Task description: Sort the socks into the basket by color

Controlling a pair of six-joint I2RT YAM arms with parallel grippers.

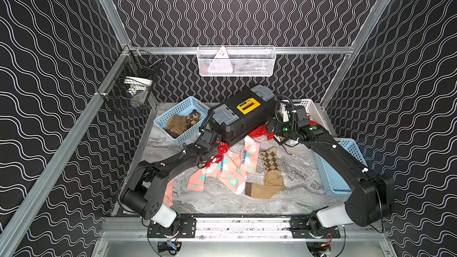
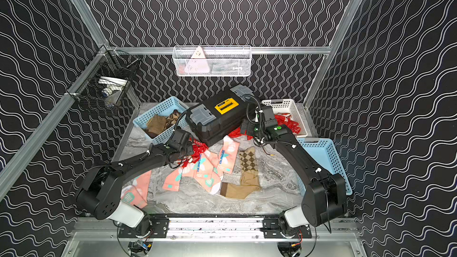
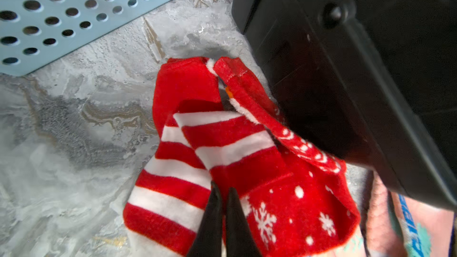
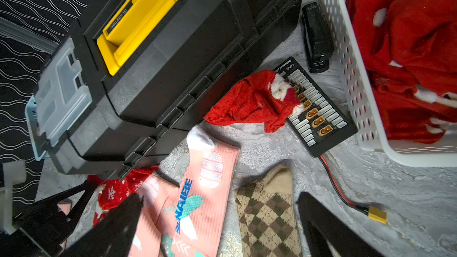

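Note:
Red-and-white striped and snowflake socks [image 3: 238,142] lie in a heap against the black toolbox. My left gripper is shut over that heap, with no fabric visible between its fingertips. In the right wrist view, a red sock [image 4: 247,101] lies by the toolbox, partly across a black circuit board. My right gripper is open and empty above the table. Pink socks [image 4: 204,200] and a brown argyle sock [image 4: 269,214] lie below it. A white basket [image 4: 354,76] contains red socks; a blue basket [image 1: 178,140] at the back left contains brown ones.
The black toolbox [image 1: 245,111] occupies the back middle between the baskets. A black stapler [image 4: 316,38] and the circuit board [image 4: 328,130] with its cable lie beside the white basket. Another blue basket [image 1: 342,191] at right shows a bare floor. Front right table is clear.

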